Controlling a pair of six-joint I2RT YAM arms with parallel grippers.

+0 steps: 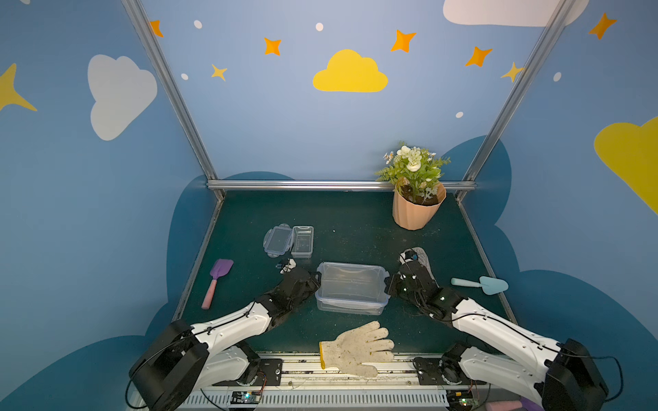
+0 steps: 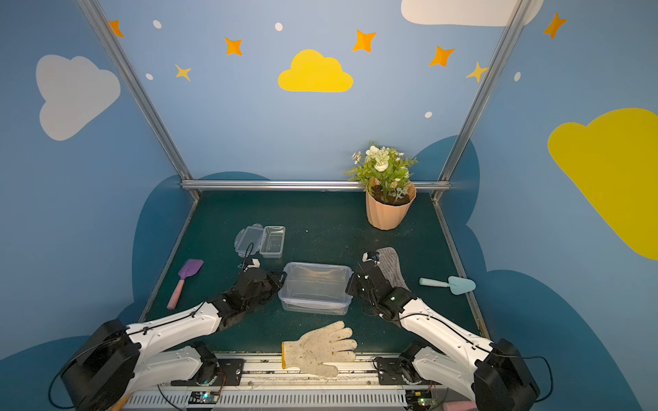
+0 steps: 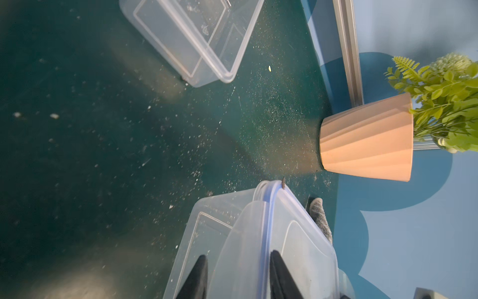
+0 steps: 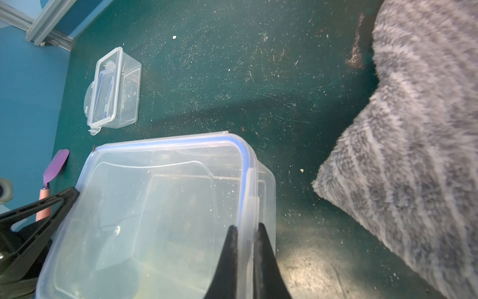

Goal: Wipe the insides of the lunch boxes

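Note:
At the table's centre sits the large clear lunch box with its blue-sealed lid on it. My left gripper is shut on the lid's left edge. My right gripper is at the opposite edge, shut, its tips against the rim. A small clear box stands behind, its detached lid beside it. A grey fluffy cloth lies to the right, partly behind my right arm in the top views.
A knit glove lies at the front. Purple and light-blue spatulas lie at the sides. A potted plant stands back right. The back middle is otherwise clear.

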